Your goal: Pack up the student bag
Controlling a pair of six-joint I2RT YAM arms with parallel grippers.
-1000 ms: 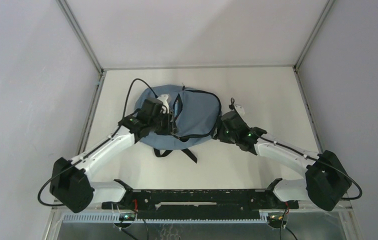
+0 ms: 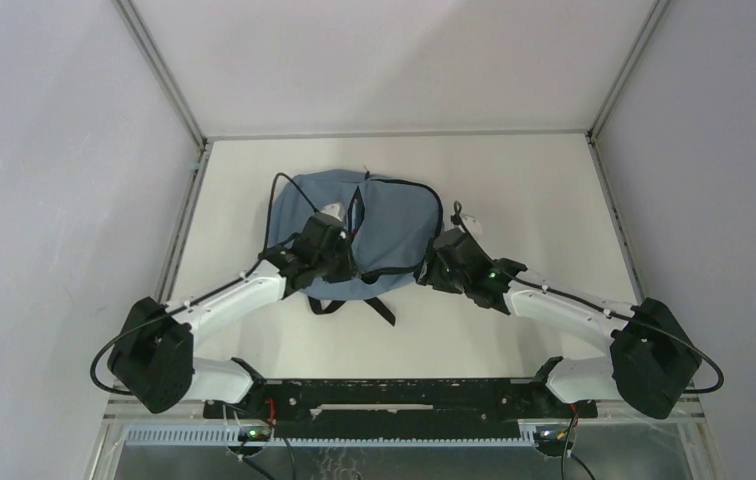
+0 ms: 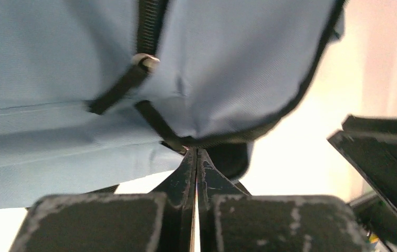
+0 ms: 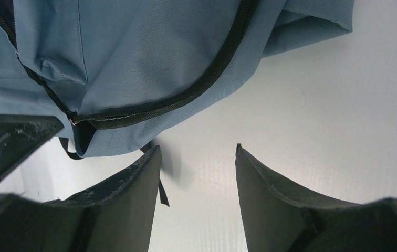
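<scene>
A blue-grey backpack [image 2: 394, 220] lies flat on the white table with its black zip running round the front pocket. My left gripper [image 2: 349, 268] is over the bag's lower middle. In the left wrist view its fingertips [image 3: 191, 157] are shut, just by a black zip pull [image 3: 154, 121], with nothing clearly between them. My right gripper [image 2: 432, 272] is at the bag's right lower edge. In the right wrist view its fingers [image 4: 128, 205] stand apart below the zipped edge [image 4: 138, 115], over bare table, with nothing between them.
The white table [image 2: 524, 200] is mostly clear to the right of and in front of the bag. Black straps [image 2: 379, 310] trail from the bag's front edge. Walls surround the table at back and sides.
My left gripper has shifted right and slightly toward the front along the bag. The right arm has moved slightly; the bag looks the same.
</scene>
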